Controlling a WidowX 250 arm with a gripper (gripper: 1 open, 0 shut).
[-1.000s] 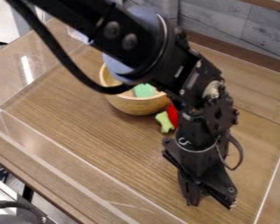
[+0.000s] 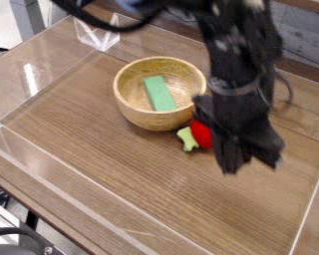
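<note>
My gripper [image 2: 235,134], a black blurred shape at the end of the dark arm, hangs over the right-middle of the wooden table; whether it is open or shut cannot be made out. Just left of it and partly hidden behind it lies a red object with a green top [image 2: 197,136], like a toy strawberry or vegetable. A wooden bowl [image 2: 133,108] stands behind and left of that, holding a green block [image 2: 159,94].
A grey wooden wall [image 2: 285,45] runs along the back right. A clear plastic piece sits at the back left edge. The front and left of the table are clear.
My gripper has risen from low over the front right of the table, uncovering more of the tabletop and the bowl. The bowl and red object look unmoved.
</note>
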